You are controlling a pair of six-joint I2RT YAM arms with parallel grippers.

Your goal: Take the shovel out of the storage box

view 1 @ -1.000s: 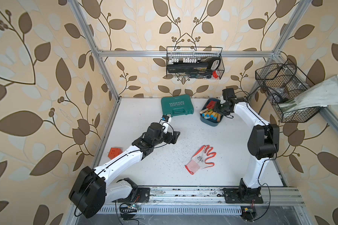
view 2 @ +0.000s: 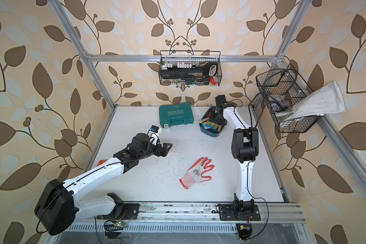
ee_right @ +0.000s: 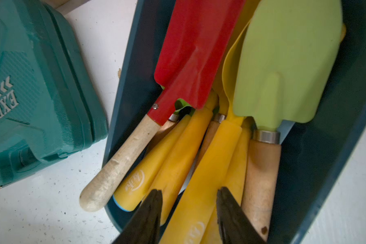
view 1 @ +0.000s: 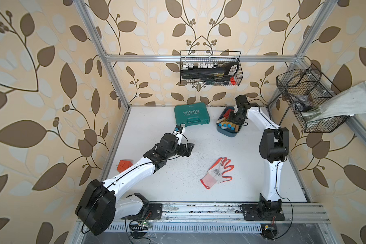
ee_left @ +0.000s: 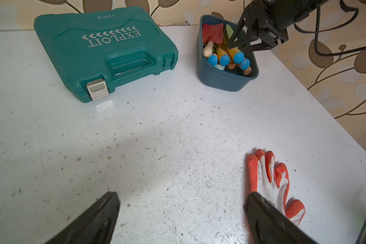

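Observation:
In the right wrist view a dark blue storage box holds garden tools: a red shovel with a pale wooden handle, a light green shovel and several yellow-handled tools. My right gripper hangs open over the lower yellow handles, its fingertips apart. The top left view shows the box at the back right, partly hidden by that gripper. My left gripper is open above the table's middle, nothing between its fingers.
A green tool case lies left of the box. A glove lies at front centre right. Wire baskets hang on the back and right sides. Bare table is open in the middle.
The right arm has swung a little leftward, bringing its gripper further over the box. The left arm is practically still.

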